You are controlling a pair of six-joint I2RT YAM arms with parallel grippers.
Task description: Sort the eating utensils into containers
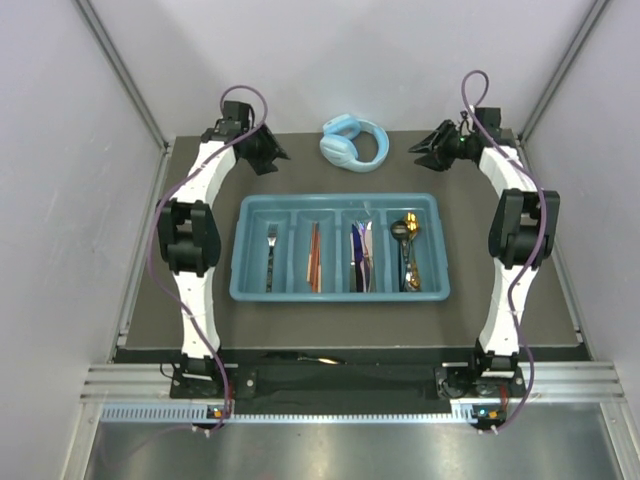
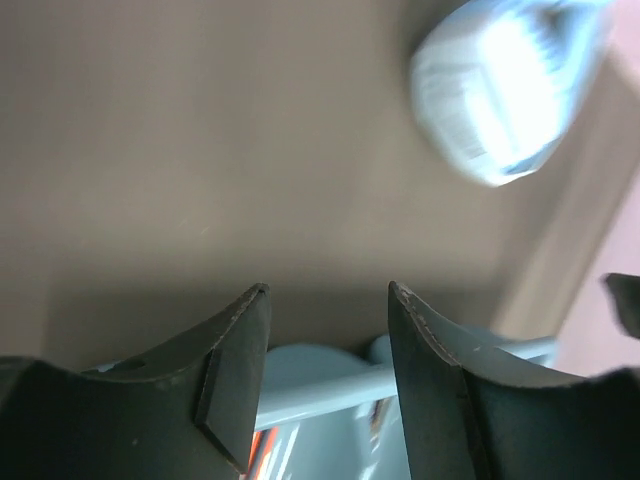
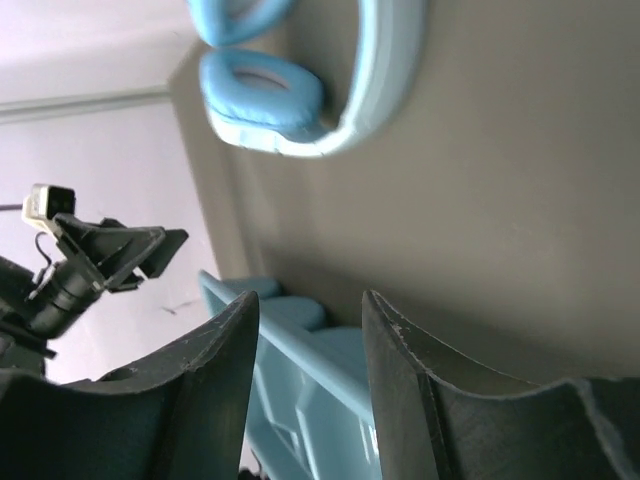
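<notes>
A blue compartment tray [image 1: 335,298] holds a fork [image 1: 270,255] in the left section, chopsticks [image 1: 314,260] in the second, several knives [image 1: 362,258] in the third, and spoons [image 1: 412,270] in the right one. My left gripper [image 1: 275,158] hangs above the table at the tray's back left, open and empty in its wrist view. My right gripper [image 1: 425,152] hangs at the back right, its fingers apart with nothing seen between them.
Light blue headphones [image 1: 375,150] lie on the bare table behind the tray, between the grippers. Free grey table surface [image 1: 335,325] shows around the tray. Walls close in on both sides and at the back.
</notes>
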